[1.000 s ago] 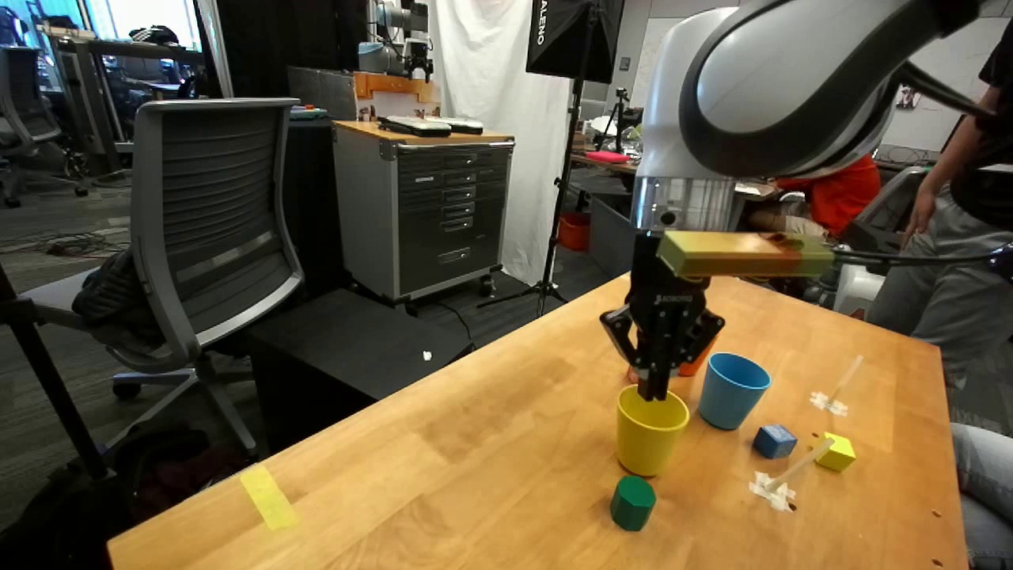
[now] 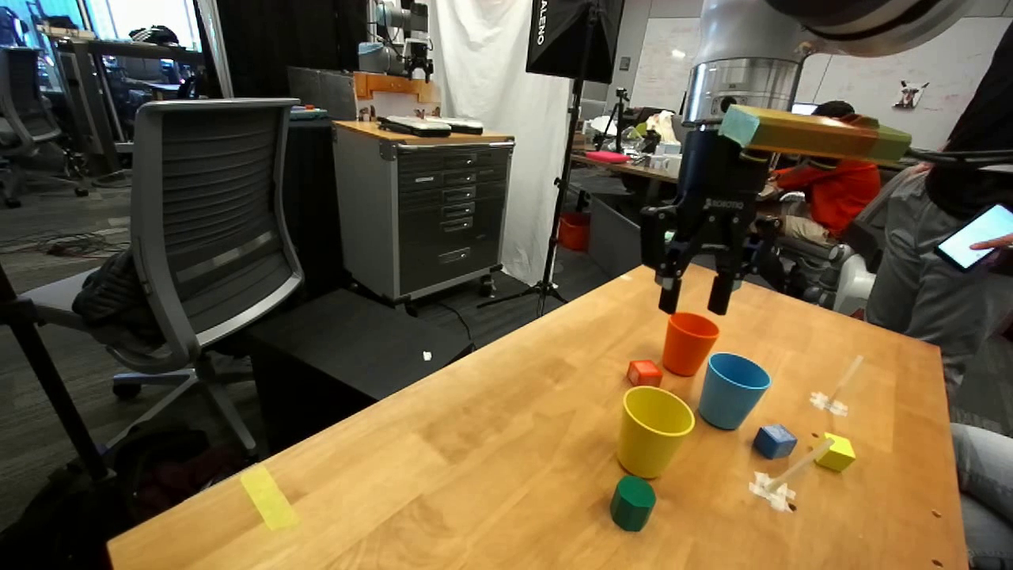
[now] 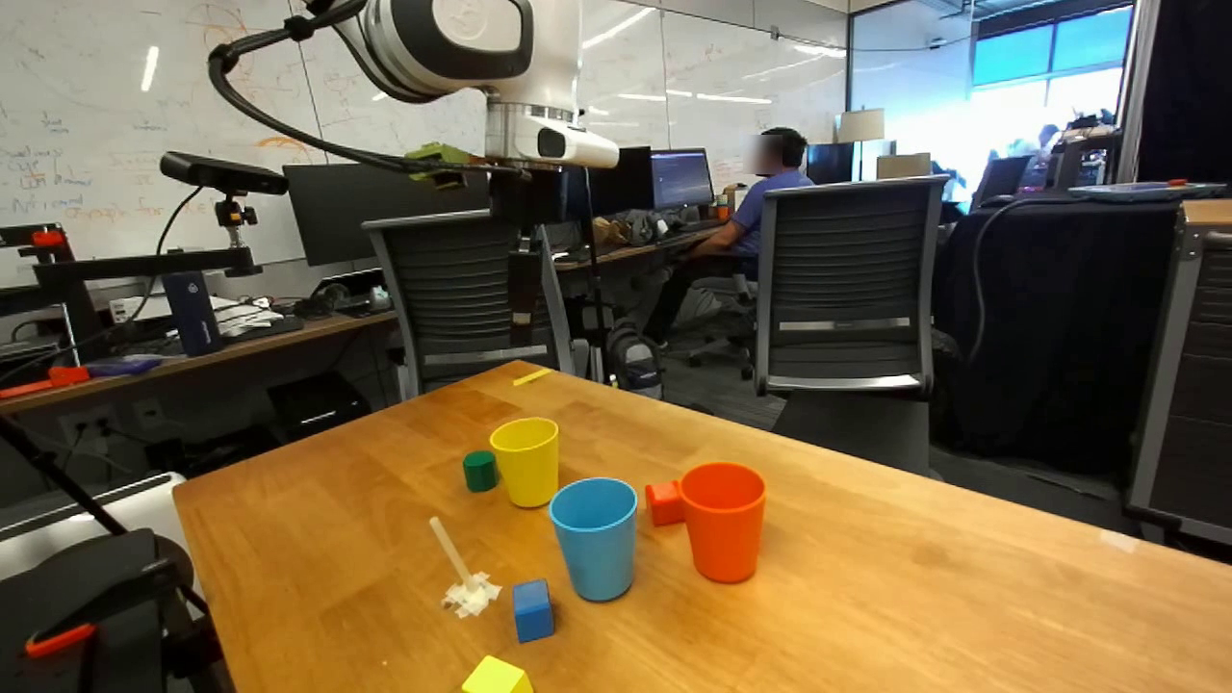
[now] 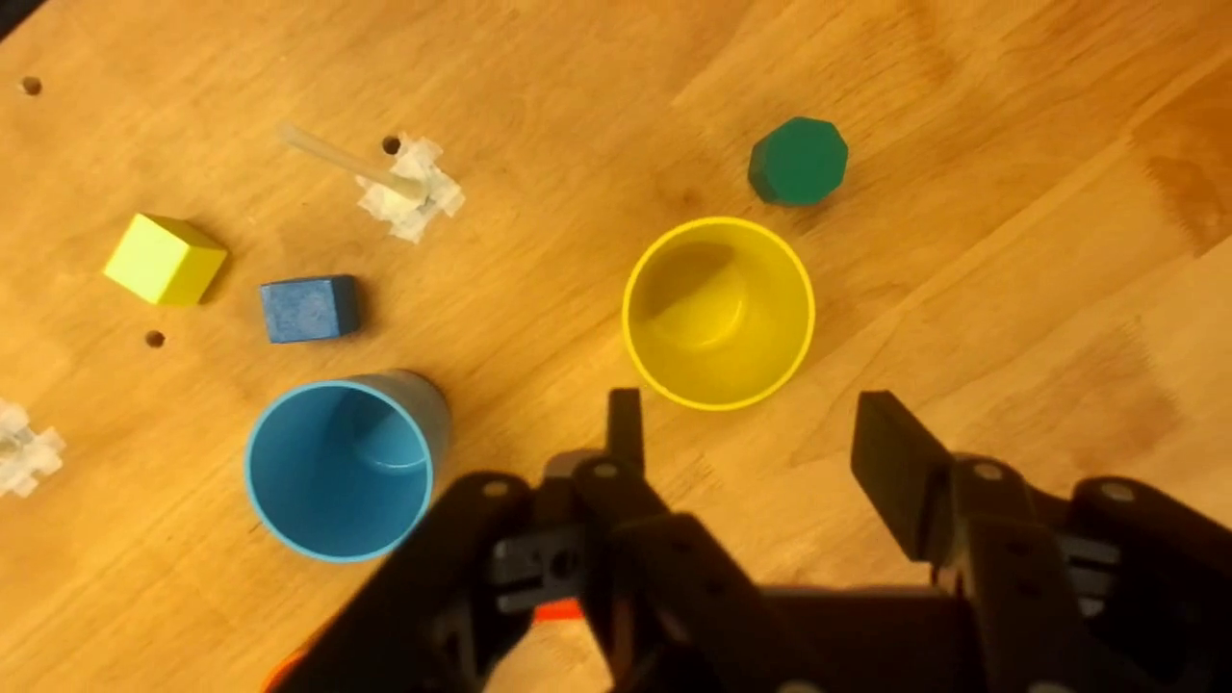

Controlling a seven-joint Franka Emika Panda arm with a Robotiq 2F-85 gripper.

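High above the table, my gripper (image 2: 695, 298) has its fingers spread, and nothing shows between them. In the wrist view, a yellow cup (image 4: 718, 312) stands upright just ahead of the fingertips; its inside looks empty. Close by it sits a green block (image 4: 799, 162). A blue cup (image 4: 337, 468) is left of my fingers, also looking empty, with a blue block (image 4: 309, 308) and a yellow block (image 4: 164, 260) beyond it. An orange-red cup (image 3: 725, 526) stands beside a red block (image 3: 664, 503); my fingers mostly hide both in the wrist view.
Two thin pale sticks are taped upright to the table, one stick (image 2: 802, 464) near the blue and yellow blocks, another stick (image 2: 845, 377) farther back. A strip of yellow tape (image 2: 270, 495) marks the left part of the table, which is otherwise clear.
My gripper was low, its fingers together at the yellow cup's rim. Now it is much higher and farther back, with the fingers parted. The cups and blocks look to be where they were.
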